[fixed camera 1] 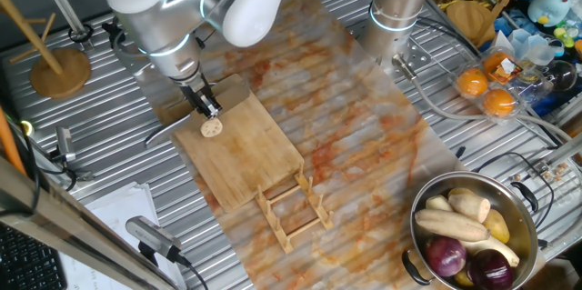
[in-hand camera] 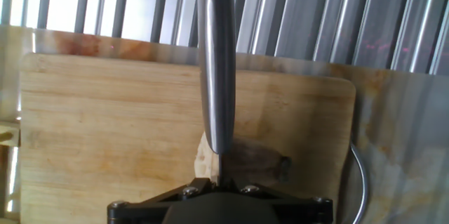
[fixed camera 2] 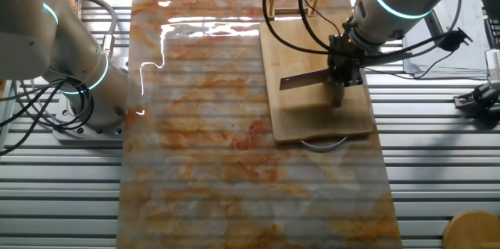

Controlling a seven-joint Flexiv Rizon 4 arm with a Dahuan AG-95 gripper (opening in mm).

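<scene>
My gripper (fixed camera 1: 207, 110) is shut on a knife above the far-left end of the wooden cutting board (fixed camera 1: 238, 155). The knife's metal handle (in-hand camera: 219, 55) sticks out from between the fingers in the wrist view. On the opposite side its grey blade (fixed camera 2: 303, 80) reaches out over the board in exterior view 2. A piece of lotus root (fixed camera 1: 211, 127) lies close to the blade, its pale holed cut face turned toward the board's middle. In the wrist view its darker body (in-hand camera: 256, 161) extends right of the handle. Whether the blade's edge touches it is hidden.
A small wooden rack (fixed camera 1: 296, 215) stands at the board's other end, empty. A steel pot (fixed camera 1: 420, 226) of vegetables sits at the right, and my own arm's base (fixed camera 1: 393, 31) stands at the back. The marbled mat (fixed camera 1: 364, 145) between is clear.
</scene>
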